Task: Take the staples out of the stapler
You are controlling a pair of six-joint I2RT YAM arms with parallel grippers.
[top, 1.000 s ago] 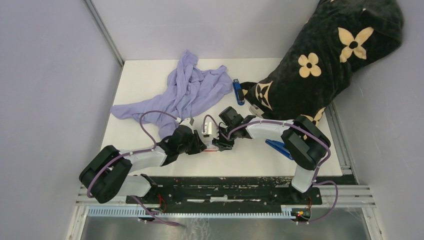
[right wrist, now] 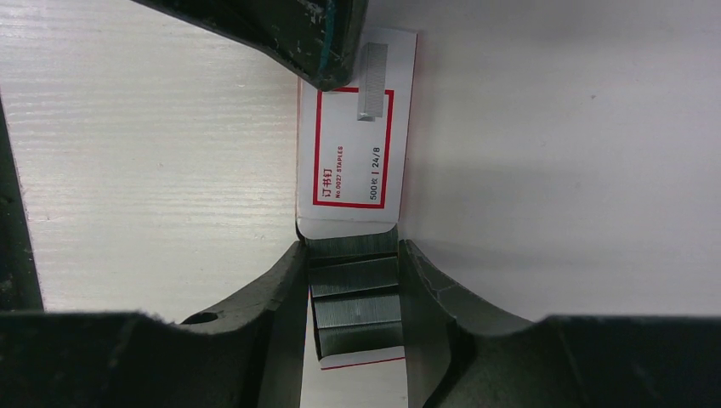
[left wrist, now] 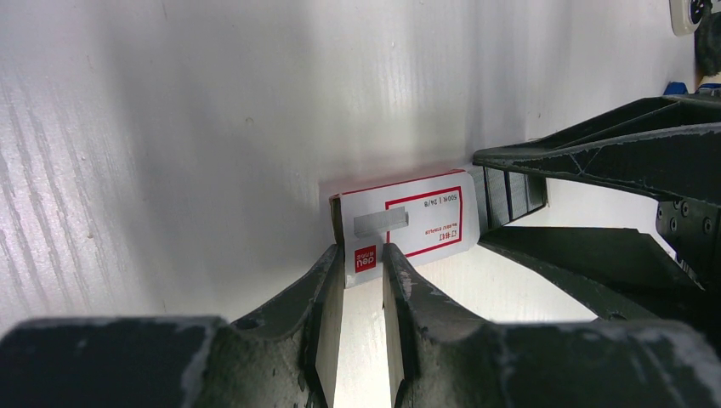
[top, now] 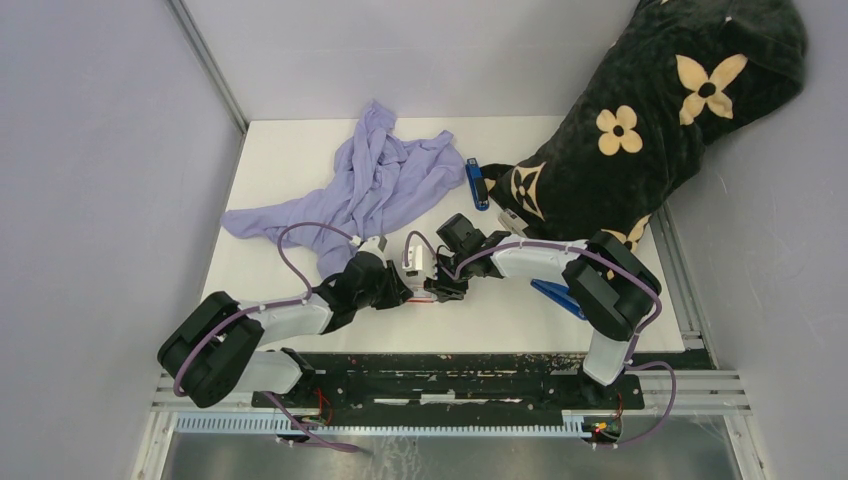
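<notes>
A white and red staple box (right wrist: 353, 161) lies on the white table between my grippers, its inner tray of staple sticks (right wrist: 355, 306) slid out at one end. My right gripper is shut on that tray. My left gripper is at the box's other end, its fingertips part open against it; whether they grip it is unclear. A picture of a strip of staples (right wrist: 371, 81) is printed on the box top. A blue stapler (top: 477, 185) lies at the back, and another blue item (top: 550, 292) lies partly under the right arm.
A lavender cloth (top: 350, 190) covers the back left of the table. A black flowered plush cloth (top: 650, 100) fills the back right. The front strip of table (top: 370, 340) is clear.
</notes>
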